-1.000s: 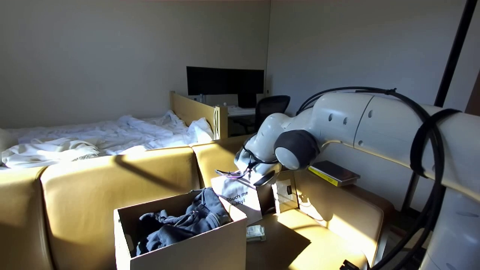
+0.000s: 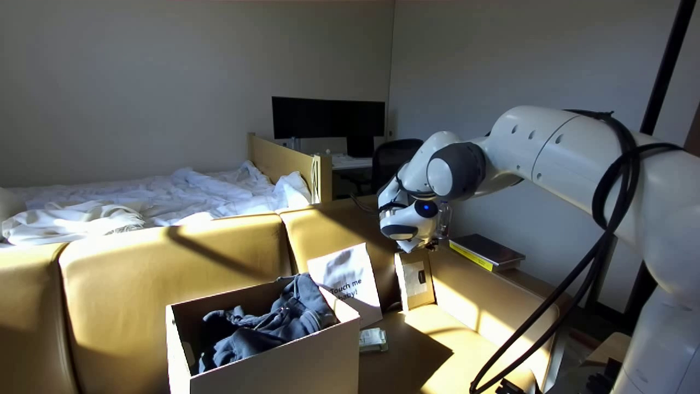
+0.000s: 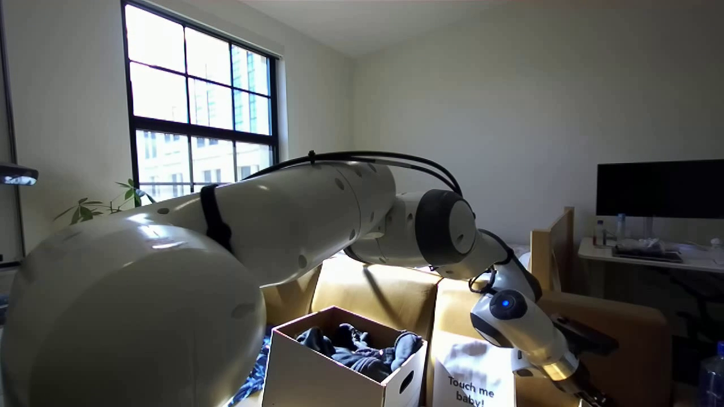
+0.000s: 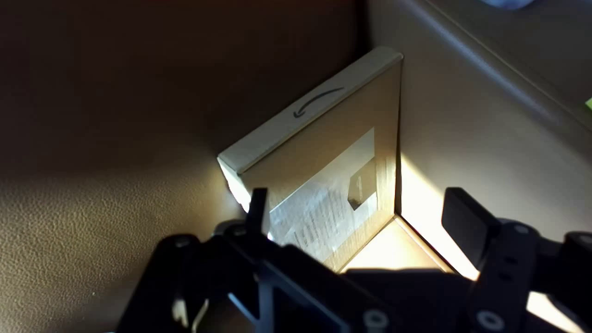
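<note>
In the wrist view a flat cardboard box [image 4: 322, 150] with a curved arrow on its edge and a white label stands upright in the sofa's corner. My gripper is open, its two dark fingers spread wide with the box visible beyond the gap. From the first exterior view, the same cardboard box [image 2: 414, 281] leans by the armrest, and my gripper [image 2: 430, 246] hangs above it. Part of the box's lower left is hidden behind a finger in the wrist view. Nothing shows between the fingertips; whether they touch the box cannot be told.
A large open box [image 2: 275, 354] holding dark clothing [image 2: 272, 325] stands on the sofa. Beside it are a white "Touch me baby!" bag [image 2: 348, 282] and a small pale packet [image 2: 373, 340]. Books [image 2: 486, 252] lie on the armrest. The sunlit seat before the cardboard box is clear.
My arm has risen and its wrist has swung to the right, off the front of the white bag and over the cardboard box. The objects on the sofa look unmoved.
</note>
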